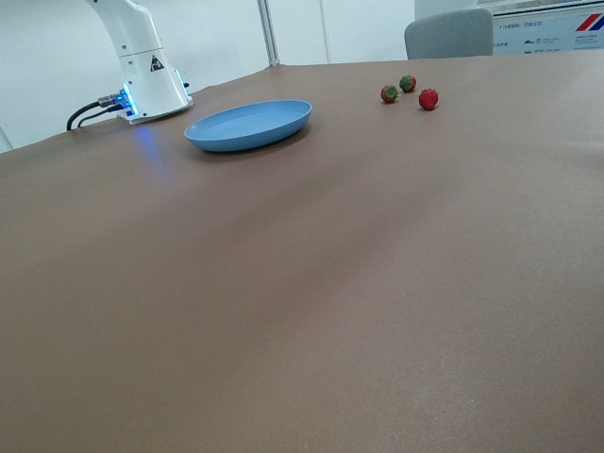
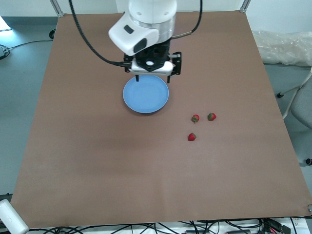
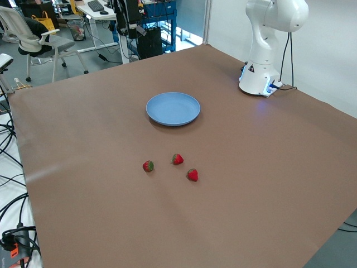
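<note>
My gripper (image 2: 152, 78) hangs from the white arm in the left view, above the far edge of the blue plate (image 2: 146, 97); whether it is open or shut is unclear. The plate also shows in the top view (image 1: 247, 125) and right view (image 3: 173, 109), empty. Three red strawberries with green leaves lie loose on the brown table: one (image 2: 195, 118) right of the plate, another (image 2: 211, 117) further right, a third (image 2: 192, 137) nearer the front.
The brown table (image 2: 122, 170) is otherwise clear. Black cables and a white cylinder (image 2: 12, 217) sit along the front edge. A grey chair (image 2: 302, 105) stands beyond the right edge.
</note>
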